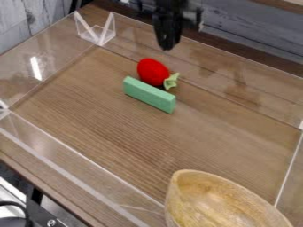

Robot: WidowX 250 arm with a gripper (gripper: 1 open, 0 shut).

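My gripper (166,35) is raised at the top centre, blurred and dark, apart from the things on the table; its finger state is unclear. Below it a red object (151,70) with a pale green end lies on the wooden table, just behind a mint-green block (148,93).
A large yellow bowl (219,199) sits at the front right. A clear plastic piece (97,28) is at the back left. The right and front-left parts of the table (95,160) are otherwise bare.
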